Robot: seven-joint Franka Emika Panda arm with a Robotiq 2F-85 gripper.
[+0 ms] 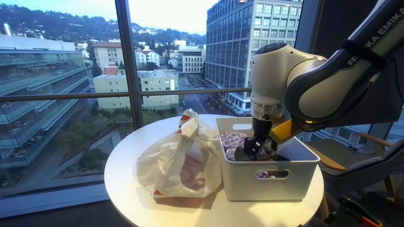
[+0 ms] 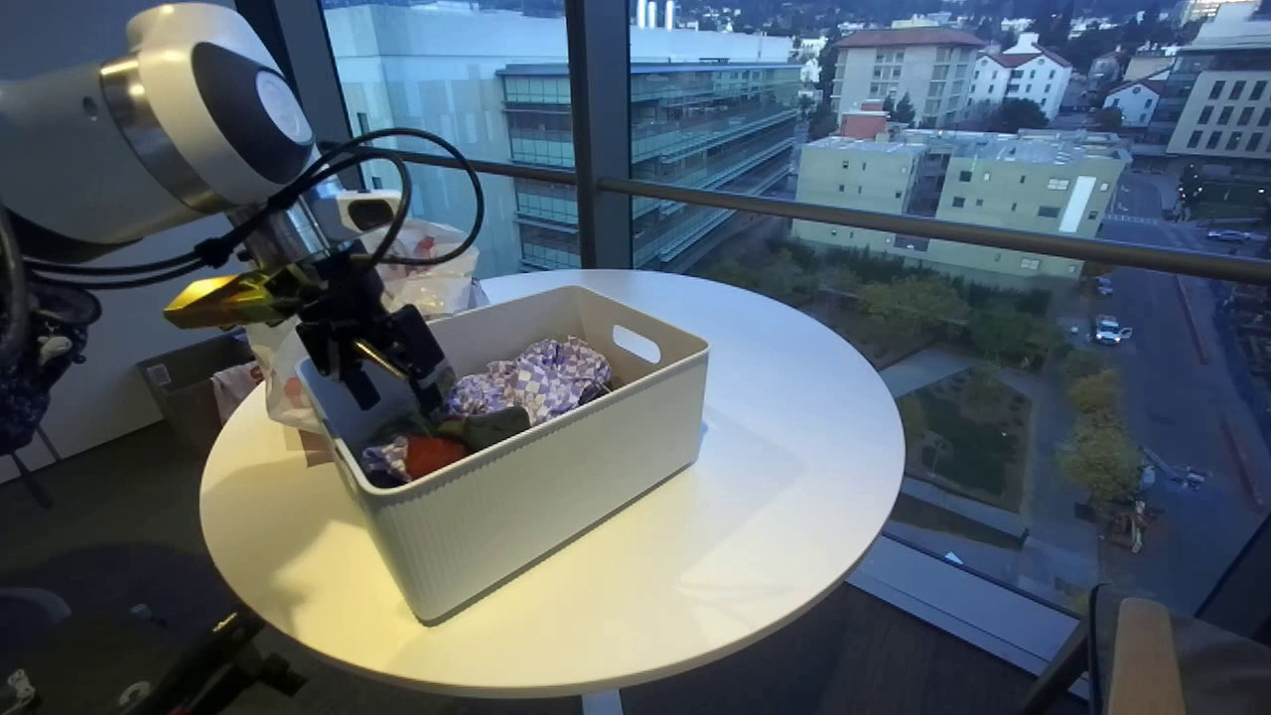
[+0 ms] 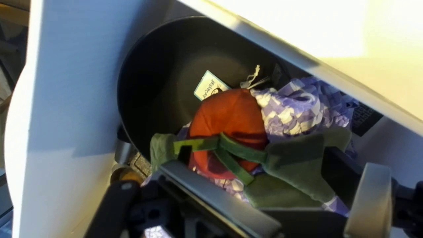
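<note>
Down inside the white bin (image 1: 265, 185), my gripper (image 1: 260, 148) stands open. A round red plush (image 3: 228, 119) with green leaf-like pieces (image 3: 295, 166) lies just beyond the fingers in the wrist view, a tag beside it. One green piece reaches toward the gap between my fingers, which do not grip it. The red part (image 2: 432, 455) also shows low in the bin in exterior view 2, beneath the gripper (image 2: 399, 391). Purple-and-white checkered cloth (image 2: 542, 375) lies around and under the plush.
A black round container (image 3: 162, 75) fills one end of the bin, with small metallic objects (image 3: 126, 156) beside it. The bin walls rise close around my gripper. A white plastic bag (image 1: 163, 162) stands against the bin; the round table (image 2: 786, 465) is otherwise clear.
</note>
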